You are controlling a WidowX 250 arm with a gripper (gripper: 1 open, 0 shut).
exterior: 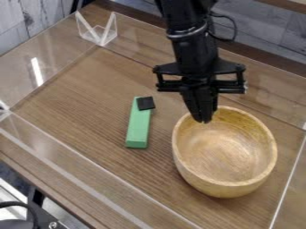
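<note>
The black robot arm reaches down from the top of the view, its gripper (pixel 206 111) just above the upper rim of a large light wooden bowl (pixel 225 170). The gripper looks shut, with nothing visible between its fingers, though they are small and dark here. Left of the bowl a green bar (pixel 138 129) lies on the table, with a small black piece (pixel 146 103) at its upper end.
The wooden table (pixel 67 116) is mostly clear on the left. A clear plastic object (pixel 93 30) stands at the back left. A dark cable runs at the bottom left corner.
</note>
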